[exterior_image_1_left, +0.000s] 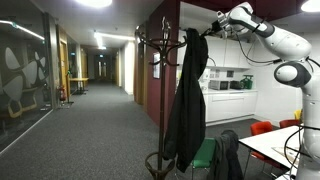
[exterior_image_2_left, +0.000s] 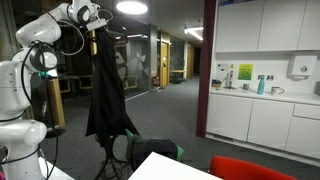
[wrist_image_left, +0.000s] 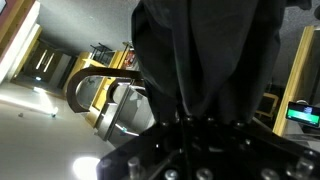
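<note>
A long black garment (exterior_image_1_left: 187, 108) hangs beside the dark coat stand (exterior_image_1_left: 162, 100), its upper end level with the stand's hooks. My gripper (exterior_image_1_left: 207, 33) is at that upper end, high above the floor, and appears shut on the cloth. In the wrist view, the dark garment (wrist_image_left: 205, 60) gathers right in front of the fingers and hides the fingertips. One curved hook of the stand (wrist_image_left: 85, 75) shows to the left of the cloth. Whether the garment also touches a hook cannot be told.
Below the garment is a green chair (exterior_image_1_left: 204, 153) with another dark item (exterior_image_1_left: 226, 158) beside it. A white table (exterior_image_1_left: 268, 143) and red chairs (exterior_image_1_left: 261, 128) stand to the right. The corridor floor (exterior_image_1_left: 90, 125) is clear.
</note>
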